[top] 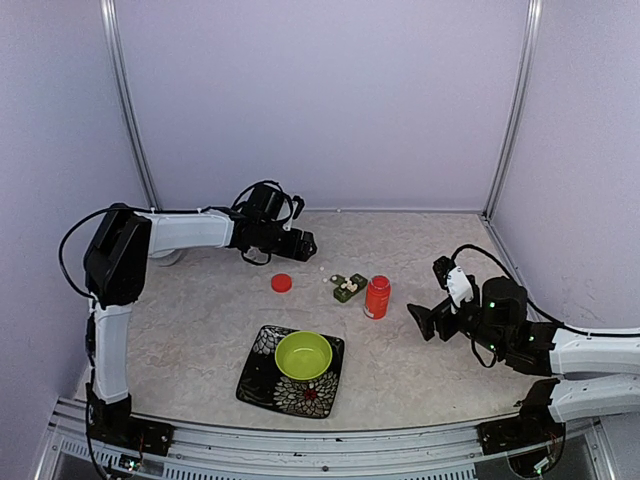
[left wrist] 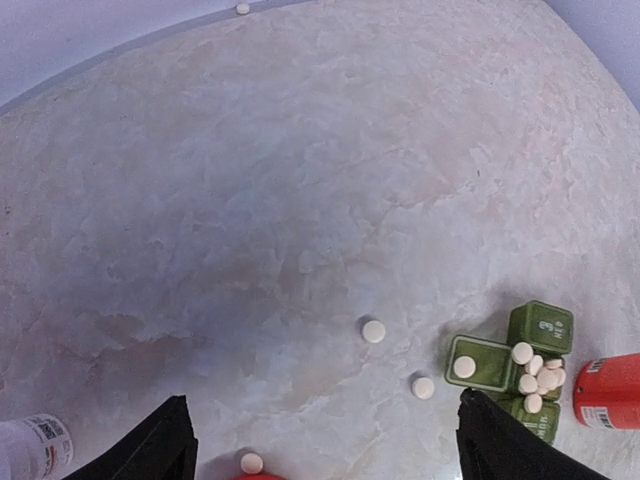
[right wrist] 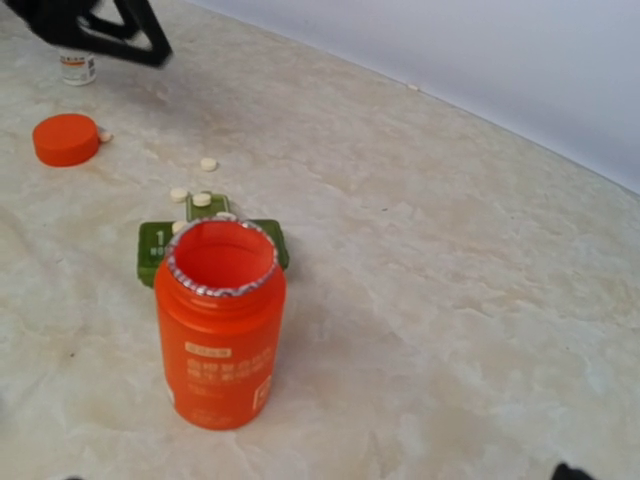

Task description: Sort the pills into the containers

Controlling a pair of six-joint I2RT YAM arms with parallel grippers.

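Several pale pills sit in and on the small green pill box [left wrist: 483, 364], whose lids stand open. Loose pills lie on the table: a pill [left wrist: 373, 331] and a second pill [left wrist: 423, 387] left of the box, another pill [left wrist: 252, 463] against the red cap [top: 281, 283], and one pill [left wrist: 243, 8] far back by the wall. The red bottle [right wrist: 220, 350] stands uncapped and upright beside the box. High over the back left of the table, my left gripper [top: 306, 245] has its fingers [left wrist: 150, 440] spread, nothing between them. My right gripper [top: 425, 322] is open and empty, right of the bottle.
A green bowl [top: 304, 356] rests on a black patterned tray [top: 262, 392] at the front. In the left wrist view, a white bottle [left wrist: 35, 447] shows at the lower left. The table's right back is clear.
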